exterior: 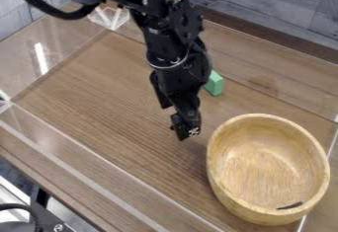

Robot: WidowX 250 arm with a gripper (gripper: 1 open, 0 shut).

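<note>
My black arm (169, 48) reaches down from the top over the middle of the wooden table, its gripper (185, 122) low near the tabletop and open, just left of a large pale wooden bowl (232, 182). A small green block (214, 84) sits behind the arm to the right, partly covered by it. A small dark object (290, 205) lies inside the bowl near its front right. What lies between the fingers is hard to make out.
The wooden table (93, 98) is clear on the left. A grey plank wall stands at the back, with clear wood in front of it on the right.
</note>
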